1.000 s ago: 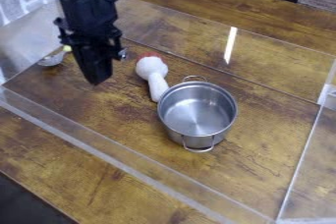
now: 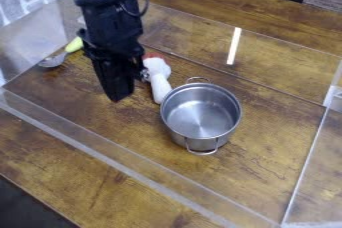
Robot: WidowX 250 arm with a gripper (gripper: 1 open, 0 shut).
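Observation:
My dark gripper [image 2: 123,84] hangs over the wooden table in the upper left, shut, with nothing visible between its fingers. It is to the left of a white mallet-like object with a red-tipped head [image 2: 156,70], which it partly overlaps in the view. A steel pot [image 2: 199,118] with two handles stands to the right of that object.
A metal spoon with a yellow handle lies behind the gripper at the left. Clear panels border the work area. The table's front left [image 2: 80,157] and the area behind the pot are clear.
The gripper has moved right and a little down in the view, toward the white object. The pot and other objects have stayed in place.

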